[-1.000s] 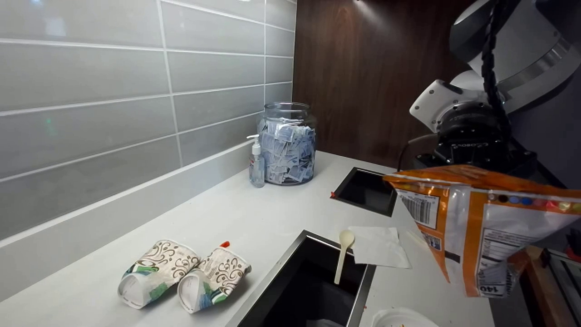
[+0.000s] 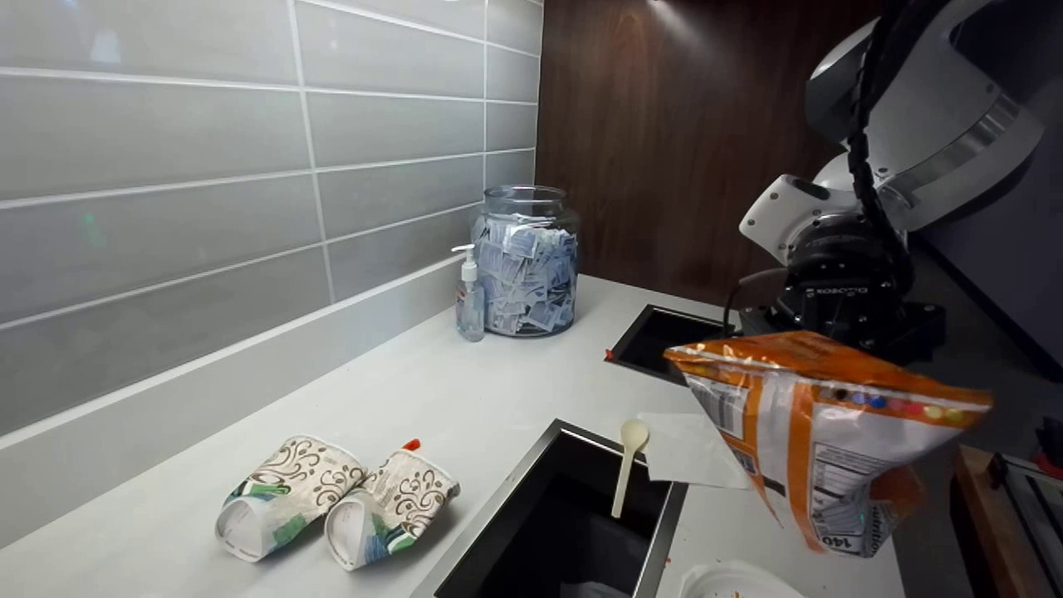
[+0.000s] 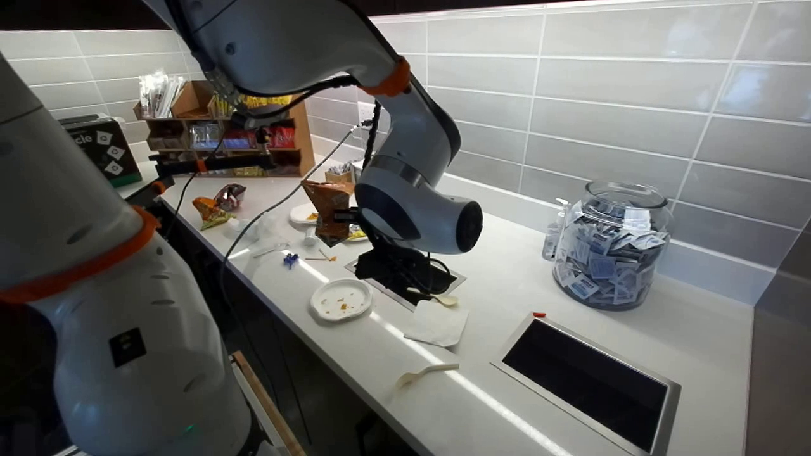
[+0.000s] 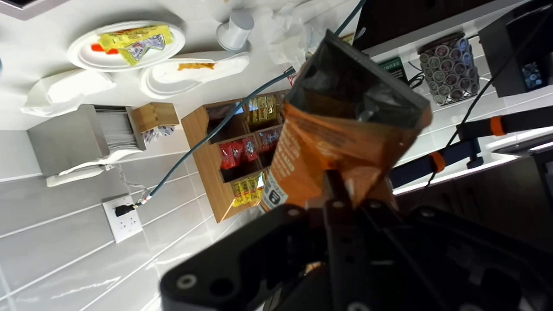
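An orange and white snack bag (image 2: 797, 438) hangs in the air above the counter in exterior view 1, its printed back toward that camera. In the wrist view, my gripper is shut on the thin wall of this bag (image 4: 324, 150), and the bag's dark mouth gapes open. From exterior view 2, the bag (image 3: 328, 205) shows on the far side of the arm, with the gripper (image 3: 348, 216) at its edge. The bag hides my fingertips in exterior view 1.
Below lies a dark bin opening (image 2: 558, 528) with a spoon (image 2: 627, 468) across its rim. A napkin (image 3: 438, 323) and a plate with crumbs (image 3: 342, 300) are nearby. Two crumpled cups (image 2: 289, 493) lie beside the opening. A glass jar (image 3: 612, 247) stands by the wall.
The bag and gripper have moved left and somewhat away from the camera in exterior view 1. The bag now covers part of the napkin. The counter items look unmoved.
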